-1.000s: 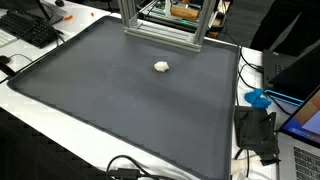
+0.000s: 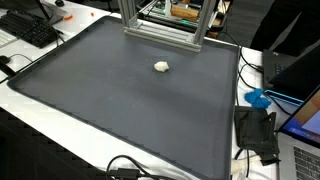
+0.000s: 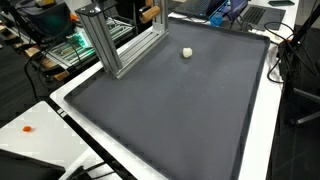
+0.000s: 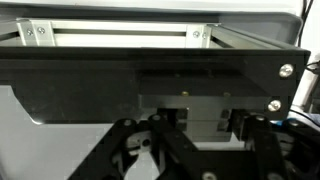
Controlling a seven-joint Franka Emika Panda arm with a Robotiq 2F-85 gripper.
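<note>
In the wrist view my gripper is at the lower middle, up against a glossy black panel point(image 4: 80, 75) that spans the picture. Its fingertips are dark and blend into the panel's reflection, so neither the gap nor any hold can be made out. Behind the panel shows a pale frame point(image 4: 120, 40) with screws at its corners. Neither exterior view clearly shows the gripper. A small whitish object point(image 2: 161, 66) lies on the dark grey mat point(image 2: 130, 100), also seen as a pale lump point(image 3: 187, 52) in the second exterior view.
A metal frame structure point(image 2: 168, 38) stands at the mat's far edge, its upright point(image 3: 103, 42) at the left in the other view. A blue item point(image 2: 257, 98), a black pouch point(image 2: 256, 132) and a laptop point(image 2: 300, 155) lie to the right. Most of the mat is clear.
</note>
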